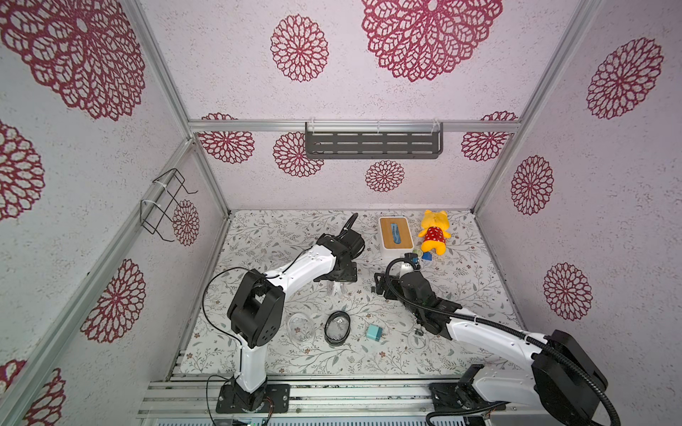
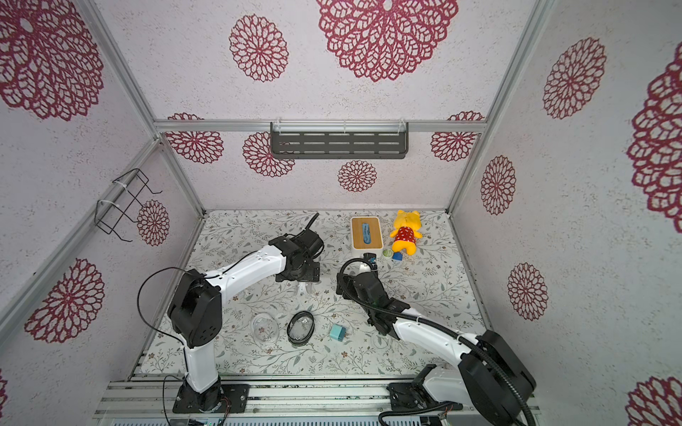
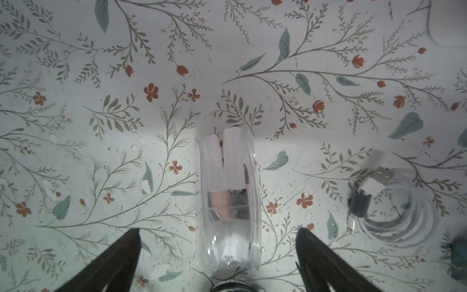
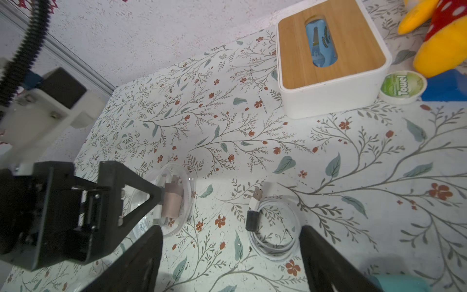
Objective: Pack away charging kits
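Note:
A clear round item with pale strips and a brownish band stands on edge; whether it is a case or a cable coil, I cannot tell. My left gripper is open above it, its fingers apart on either side. A coil of clear cable with a white-and-black connector lies flat on the table. Over that coil my right gripper is open, holding nothing. Nearer the front are a black cable coil, another clear round item and a teal block.
The white box with a wooden lid stands at the back, a blue item on its top. Beside it are a yellow bear toy, a round towel tin and a blue piece. The back left of the table is clear.

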